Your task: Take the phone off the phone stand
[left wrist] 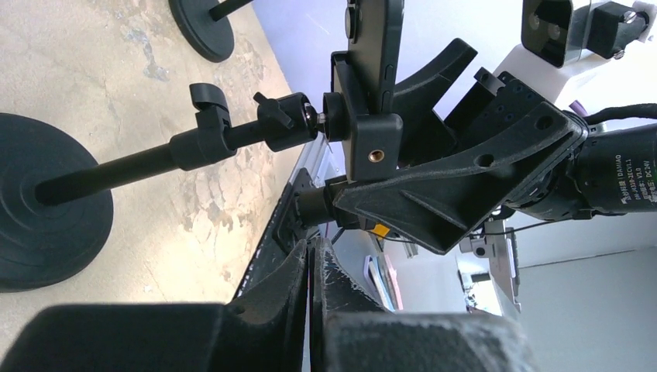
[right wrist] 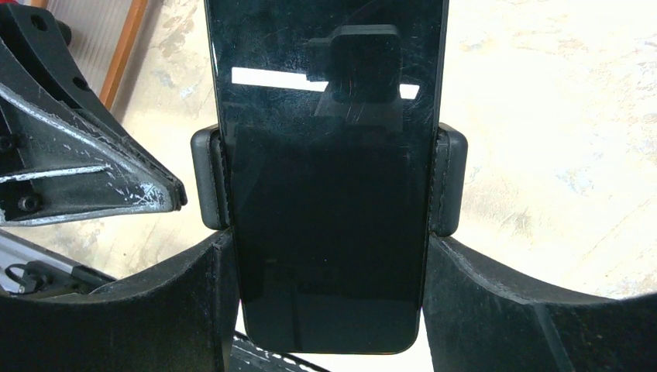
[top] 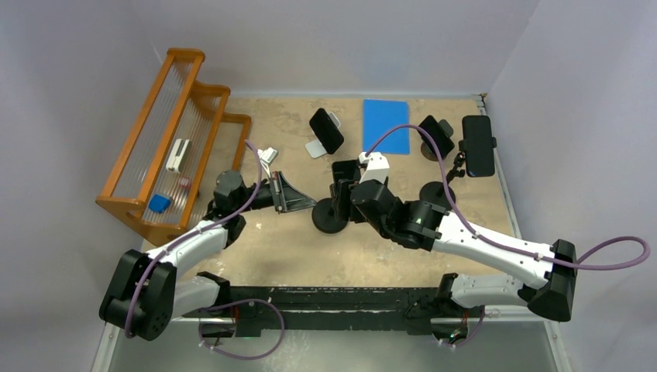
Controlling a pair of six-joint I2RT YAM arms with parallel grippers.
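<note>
In the right wrist view the black phone (right wrist: 329, 178) stands between the two side arms of the stand's clamp (right wrist: 449, 180). My right gripper is shut on its lower sides, a finger at each edge. The stand's pole (left wrist: 116, 177) and round black base (left wrist: 73, 240) show in the left wrist view, with the clamp (left wrist: 377, 146) still around the phone (left wrist: 380, 50). My left gripper is shut, its fingertips together with nothing between them, apart from and below the clamp. From the top, the left gripper (top: 313, 203) points at the stand from the left.
Other phones on stands are at the back (top: 326, 132) and right (top: 478, 146). A blue mat (top: 386, 126) lies at the back; a wooden rack (top: 166, 139) fills the left. Front table space is clear.
</note>
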